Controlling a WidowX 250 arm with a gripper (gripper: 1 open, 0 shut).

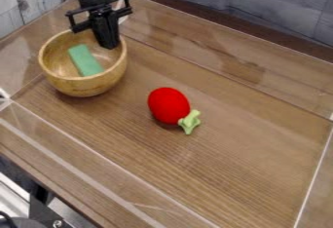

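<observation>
My black gripper [96, 16] is high at the top left, above the back rim of a wooden bowl [101, 84]; I see nothing held in it, though the fingertips are small and dark against the bowl. Inside the bowl lies a green rectangular block [84, 60]. A red strawberry-like object [168, 104] with a pale green leafy end [190, 122] lies on the table to the lower right of the bowl.
The wooden table [247, 173] is bare across the right and front. Its far left edge and a dark area beyond show at the lower left.
</observation>
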